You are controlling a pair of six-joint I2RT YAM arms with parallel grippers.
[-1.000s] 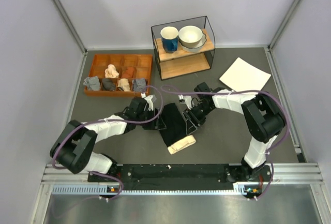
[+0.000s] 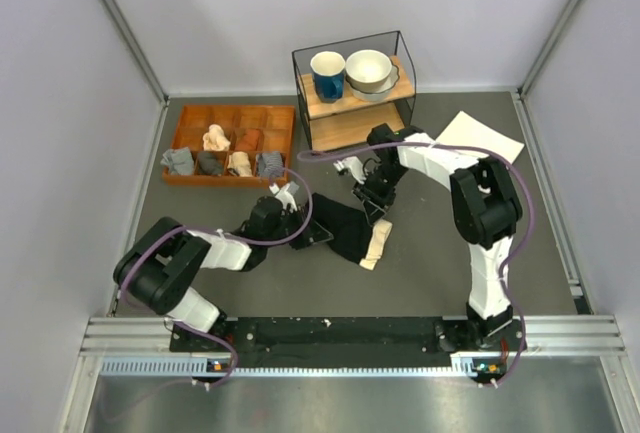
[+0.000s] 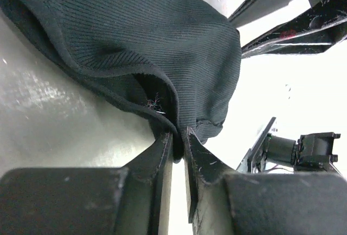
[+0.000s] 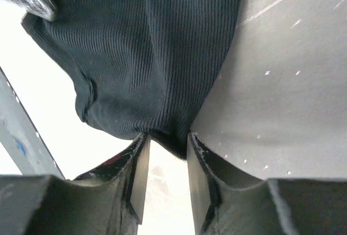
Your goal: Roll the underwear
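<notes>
The underwear is dark ribbed cloth with a cream band; it lies turned on the grey table between both arms. My left gripper is shut on its dark edge, a fold of cloth pinched between the fingertips. My right gripper stands with its fingers apart, a narrow corner of the cloth between the tips and against the right finger. In the top view, the left gripper is at the cloth's left side and the right gripper at its right.
A wooden divided box with several rolled cloths stands at the back left. Behind the cloth is a wire shelf with a mug and bowls. A white sheet lies at the back right. The front of the table is clear.
The underwear has turned, its cream band swinging rightward and away from the front edge. My right gripper has moved back a little; the left gripper has shifted slightly.
</notes>
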